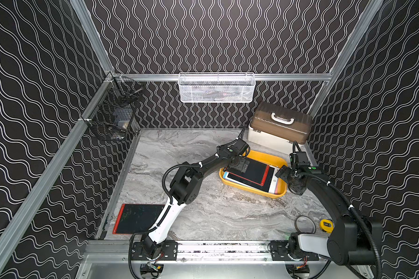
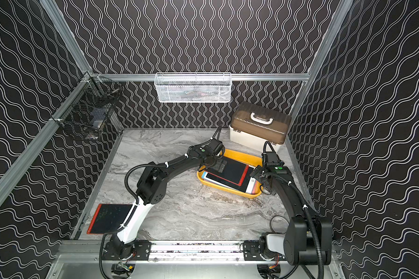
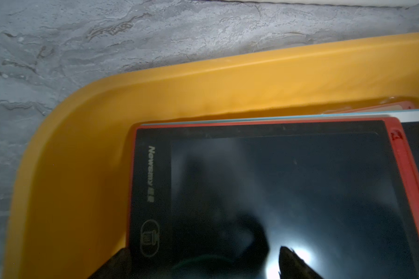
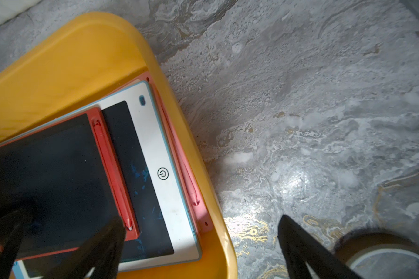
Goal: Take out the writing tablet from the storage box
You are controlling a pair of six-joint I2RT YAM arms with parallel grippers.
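Observation:
A yellow storage box holds a stack of writing tablets. On top lies a black writing tablet with a red frame; beneath it shows a larger white-edged tablet, and a pink one pokes out along the box wall. My left gripper stands open above the left part of the top tablet, nothing held. Over the box's right wall is my right gripper, open and empty, its fingers on either side of that wall in view. Another red-framed tablet lies on the table at the front left.
A brown-lidded case stands behind the box. A tape measure and a ring-shaped object lie front right. The table's middle front is clear; a white mesh basket hangs at the back.

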